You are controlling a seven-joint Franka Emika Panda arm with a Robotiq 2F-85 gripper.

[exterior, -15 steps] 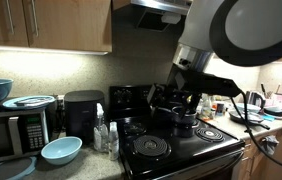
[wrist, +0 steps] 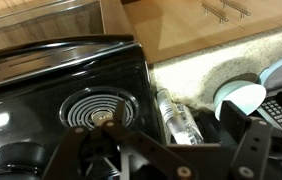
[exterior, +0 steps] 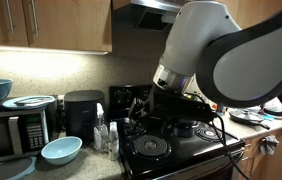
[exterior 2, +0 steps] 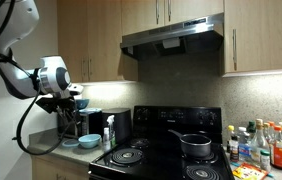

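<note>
My gripper stands open in the wrist view, its two dark fingers wide apart with nothing held between them. Below the gap, on the counter, are clear bottles point(wrist: 171, 108) beside the stove's edge. A light blue bowl point(wrist: 243, 97) sits to their right. In exterior view 1 the gripper point(exterior: 166, 106) hangs in front of the stove, partly hidden by the white arm. The same bowl point(exterior: 61, 151) rests on the counter left of the bottles point(exterior: 102, 133). Exterior view 2 has the gripper point(exterior 2: 69, 97) at the left, above the counter.
The black stove point(exterior 2: 161, 160) carries a dark pot point(exterior 2: 196, 144) on a back burner. Left of it stand a microwave point(exterior: 13, 135) and a black appliance point(exterior: 82, 114). Bottles and jars point(exterior 2: 264, 145) crowd the right counter. A range hood point(exterior 2: 171, 40) overhangs the stove.
Over the last second the arm has shifted slightly and its white links now cover more of the stove's right side. Since about a second ago it has moved a little. The counter objects stay put.
</note>
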